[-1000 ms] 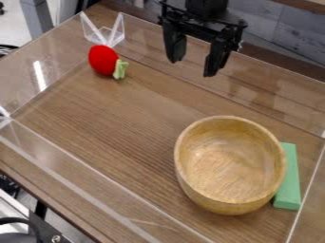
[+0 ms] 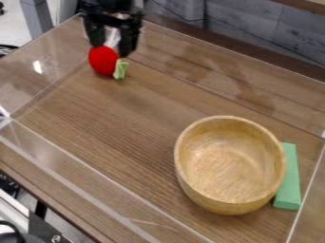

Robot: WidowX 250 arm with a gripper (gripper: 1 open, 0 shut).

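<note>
The dark gripper (image 2: 112, 32), motion-blurred, hangs at the top left, just above a red object with a green top (image 2: 105, 60), which looks like a strawberry or tomato toy. Its fingers are too blurred to read. A white, crumpled-looking item behind the red object is partly hidden by the gripper.
A large empty wooden bowl (image 2: 229, 165) rests at the lower right, with a green block (image 2: 287, 180) beside it on the right. The middle of the wooden table is clear. A ledge runs along the top right.
The gripper has moved left from the upper middle of the table to above the red object. The bowl, green block and red object appear unmoved.
</note>
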